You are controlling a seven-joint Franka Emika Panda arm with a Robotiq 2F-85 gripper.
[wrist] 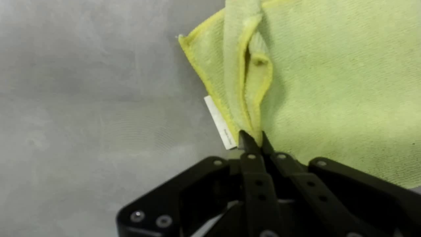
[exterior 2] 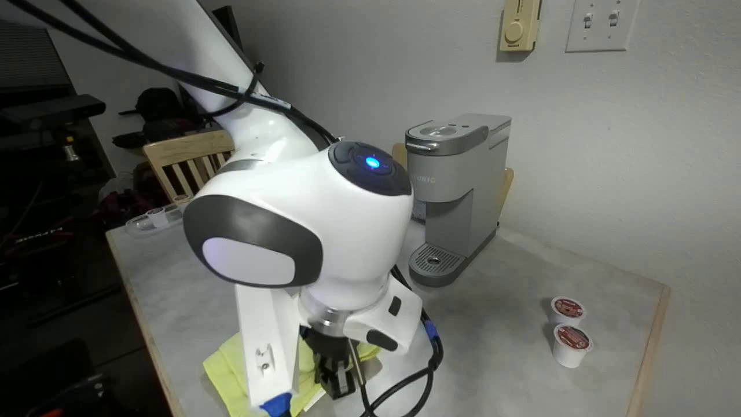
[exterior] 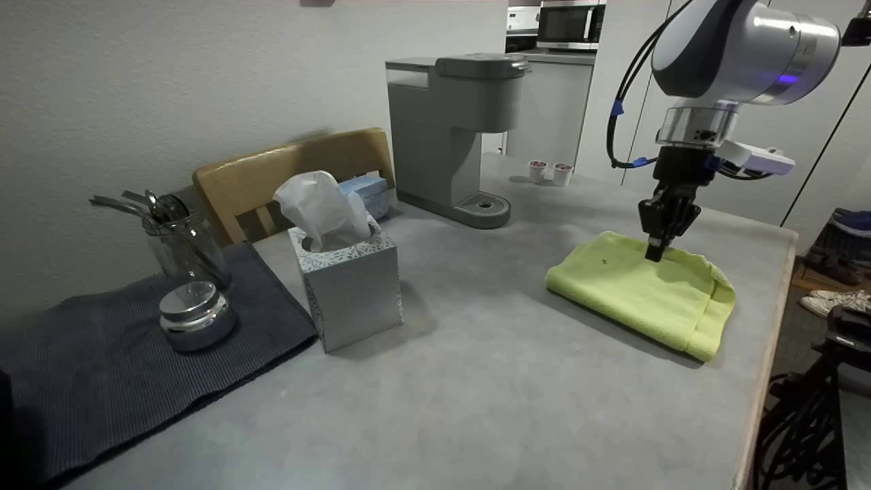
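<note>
A yellow-green cloth (exterior: 645, 290) lies folded on the grey table near its right edge. In the wrist view, one edge of the cloth (wrist: 339, 79) is bunched into a raised fold that runs down between my fingertips. My gripper is shut, pinching the end of that fold. A white tag (wrist: 221, 123) sticks out from the cloth just left of the fingers. From the first exterior view, the gripper (exterior: 655, 252) points down at the cloth's far side. The arm covers much of the cloth (exterior 2: 229, 368) in the second exterior view.
A grey coffee maker (exterior: 449, 139) stands at the back, with two coffee pods (exterior: 561, 174) to its right. Farther left are a tissue box (exterior: 355, 286), a silver-lidded jar (exterior: 194, 314) and a dark placemat (exterior: 269, 327). The table's middle front is bare.
</note>
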